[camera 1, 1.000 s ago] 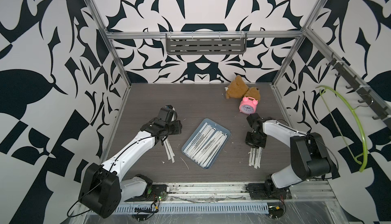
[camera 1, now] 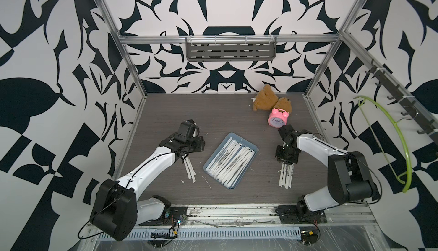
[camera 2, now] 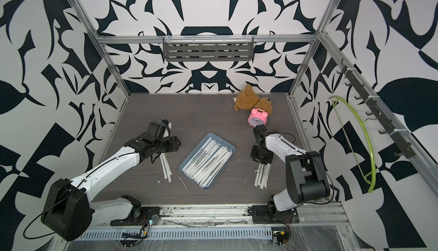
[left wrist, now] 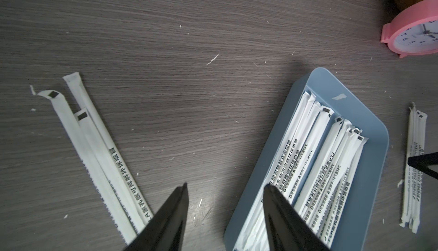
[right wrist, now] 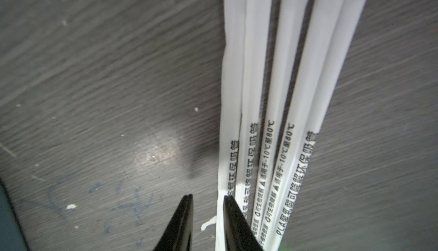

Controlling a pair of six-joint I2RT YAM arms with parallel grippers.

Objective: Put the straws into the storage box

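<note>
A blue-grey storage box [camera 1: 253, 146] at the table's middle holds many white wrapped straws [left wrist: 319, 173]. A few loose straws [left wrist: 105, 155] lie left of it, near my open left gripper, which is raised above the table with nothing between its fingers. Several more straws [right wrist: 292, 91] lie side by side right of the box. My right gripper is open just over them, one fingertip near the leftmost straw; whether it touches cannot be told.
A pink alarm clock [camera 1: 277, 118] and a brown plush toy [camera 1: 264, 99] stand at the back right, behind my right arm. The back left and middle of the table [camera 1: 205, 112] are clear. Small white scraps lie scattered.
My right gripper has shifted slightly about over the right-hand straws. The left arm has moved very little.
</note>
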